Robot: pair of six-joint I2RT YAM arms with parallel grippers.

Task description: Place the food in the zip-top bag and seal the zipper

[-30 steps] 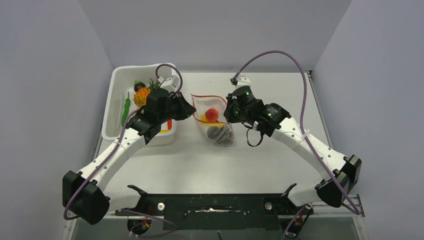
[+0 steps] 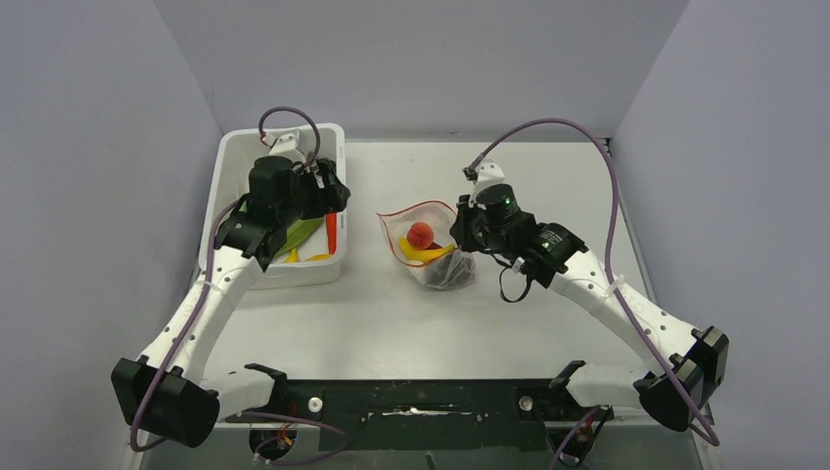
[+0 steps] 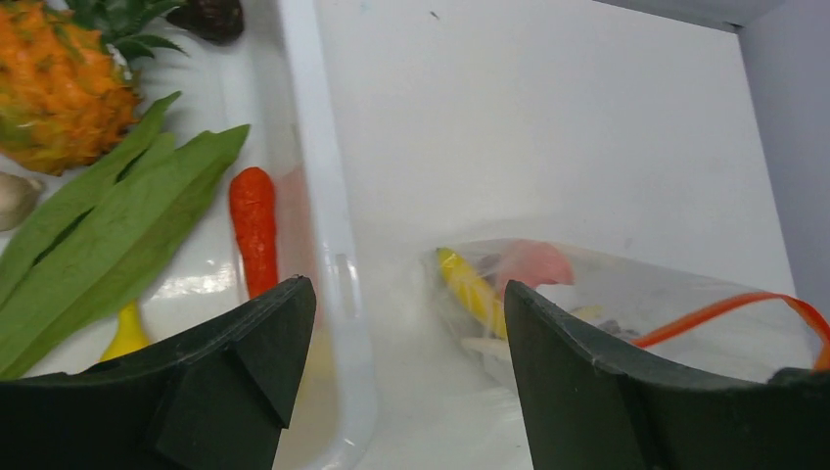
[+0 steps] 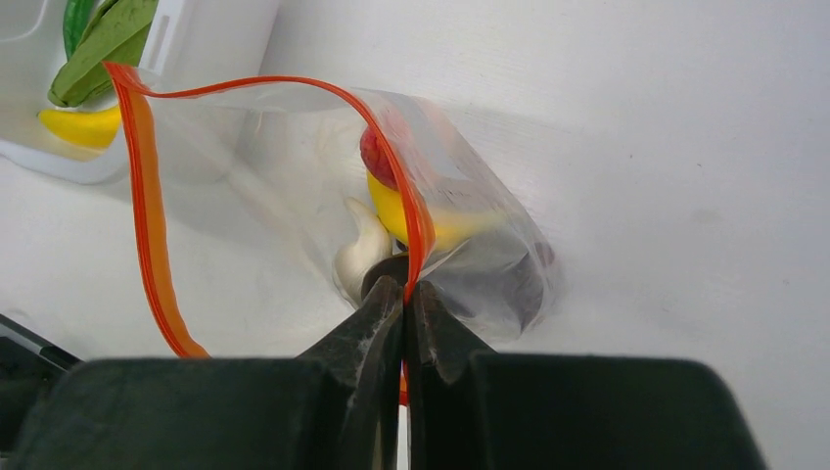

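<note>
The clear zip bag (image 2: 438, 272) with orange zipper (image 4: 153, 225) stands open on the table, holding a red round item (image 2: 420, 235), a banana (image 2: 417, 252), a pale curved item (image 4: 360, 253) and dark items. My right gripper is shut on the bag's zipper edge. My left gripper is open above the bin's right rim. The white bin (image 3: 323, 196) holds a pineapple (image 3: 64, 88), leaves (image 3: 147, 215), a carrot (image 3: 254, 230), a yellow item (image 3: 127, 331) and a dark item (image 3: 204, 18).
Bare table (image 2: 411, 333) lies in front of the bag and behind it. Grey walls bound the sides and back. The left arm covers much of the bin in the top view.
My left gripper has moved left from the bag's edge to over the bin and is now open. My right gripper has shifted slightly right and down in the top view, with the bag.
</note>
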